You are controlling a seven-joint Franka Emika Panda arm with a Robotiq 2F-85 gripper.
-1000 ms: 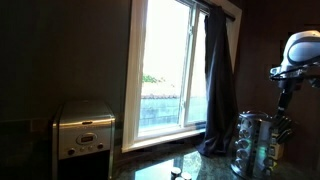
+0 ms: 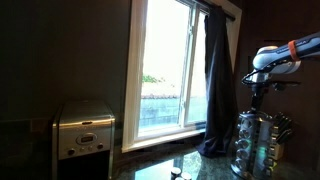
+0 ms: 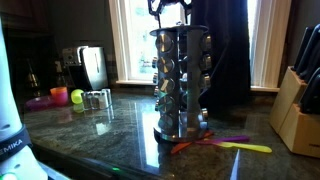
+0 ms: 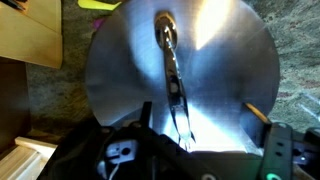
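Note:
A tall, shiny round rack with jars set in its sides stands upright on the counter. In exterior view 1 the same rack is at the lower right, directly beneath the arm. My gripper hangs pointing down at the rack's top. Looking down in the wrist view, the round metal lid fills the middle, and a dark handle strip crosses it. The gripper has its fingers apart at the lower edge, with the strip's lower end running between them. Whether they touch it, I cannot tell.
Beside the rack's base lie colourful utensils. A wooden knife block is close on the right. Small jars and a silver appliance stand to the left. Between them and the rack the counter is clear.
In exterior view 1 my arm has moved left, bringing the gripper from the right side to over the rack's top. The rack stays where it was.

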